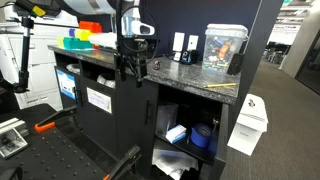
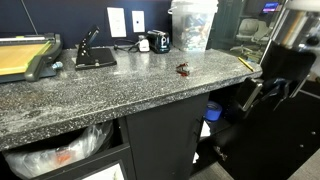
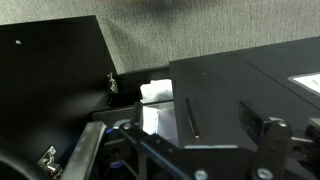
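My gripper (image 1: 134,72) hangs in front of the countertop edge, pointing down, with its fingers apart and nothing visible between them. In the wrist view, a closed dark cabinet door (image 3: 235,105) with a slim bar handle (image 3: 192,118) lies beneath the gripper. To the left of it in that view is a black open door panel (image 3: 50,75) with metal hinges. White items (image 3: 157,92) show inside the opening between them. A blue round item (image 1: 203,131) sits on the shelf of the open compartment.
On the speckled countertop (image 1: 165,75) stand a clear lidded bin (image 1: 224,47), a small dark reddish object (image 2: 182,69) and a paper cutter (image 2: 25,58). Colored blocks (image 1: 78,40) lie at the far left. A white box (image 1: 247,125) stands right of the cabinet.
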